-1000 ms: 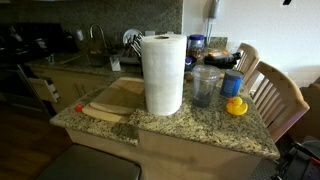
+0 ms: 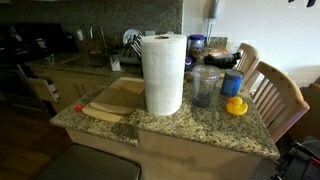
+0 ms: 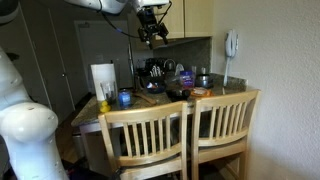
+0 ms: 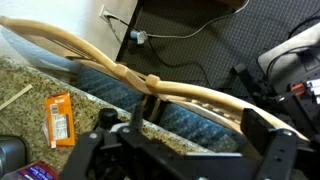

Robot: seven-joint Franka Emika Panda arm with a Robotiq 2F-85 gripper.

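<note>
High above the counter and chairs, my gripper [image 3: 155, 41] hangs from the arm in exterior view 2. Only a dark piece of it shows at the top right corner of exterior view 1. In the wrist view the gripper is open, its two dark fingers wide apart with nothing between them. Below it lies the curved wooden back of a chair [image 4: 190, 91]. On the counter stand a paper towel roll [image 2: 164, 75], a clear pitcher [image 2: 205, 86], a blue can [image 2: 231, 83] and a yellow rubber duck [image 2: 236, 106].
Wooden chairs [image 3: 146, 143] line the counter's near side. An orange packet [image 4: 60, 118] lies on the granite counter [image 4: 88, 117]. Cutting boards [image 2: 120, 95] rest left of the roll. Cables [image 4: 185, 36] run across the dark floor.
At the top right corner of exterior view 1, more of the gripper has come into sight, lower in the frame than before. The things on the counter have stayed put.
</note>
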